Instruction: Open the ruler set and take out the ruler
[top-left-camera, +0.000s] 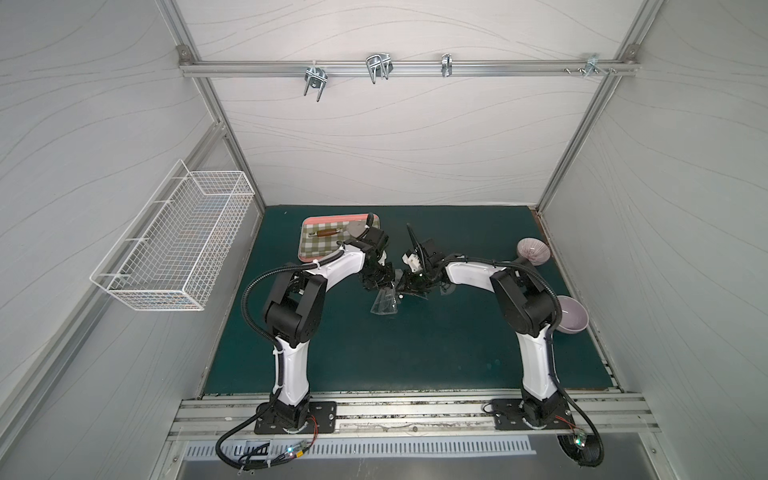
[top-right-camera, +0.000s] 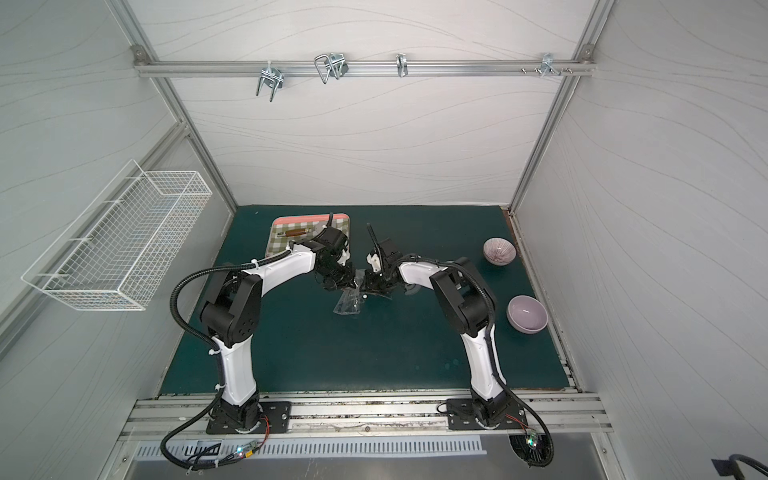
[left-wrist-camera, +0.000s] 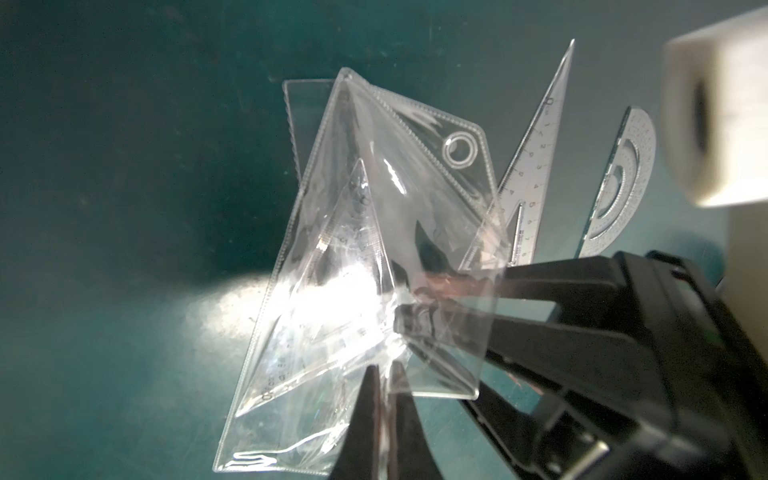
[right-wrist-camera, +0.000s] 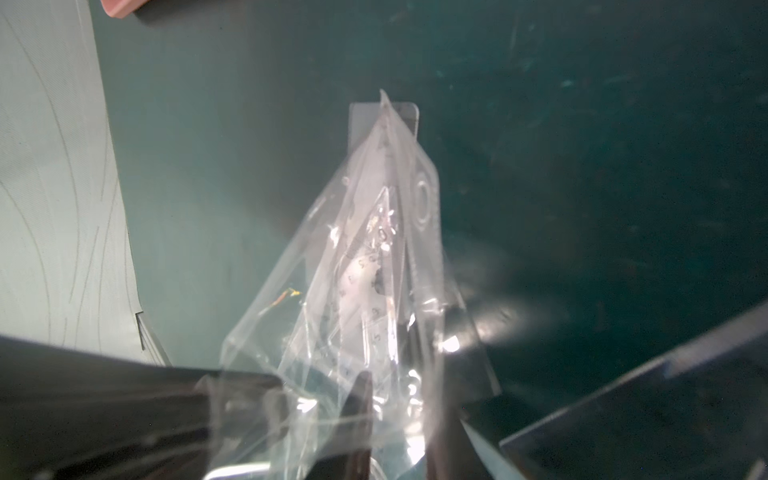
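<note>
The clear plastic pouch is tented up over the table, with a transparent triangular ruler inside. My left gripper is shut on the pouch's thin film. From the right, my right gripper reaches in at the pouch with its fingers apart; in the left wrist view they show through the film. Whether they touch the ruler cannot be told. A straight clear piece's end pokes out past the pouch. Outside lie a second triangle and a protractor.
Behind the left arm is a pink-rimmed checkered tray holding a brown-handled item. Two bowls, one patterned and one pink, stand at the right edge. The front of the table is clear.
</note>
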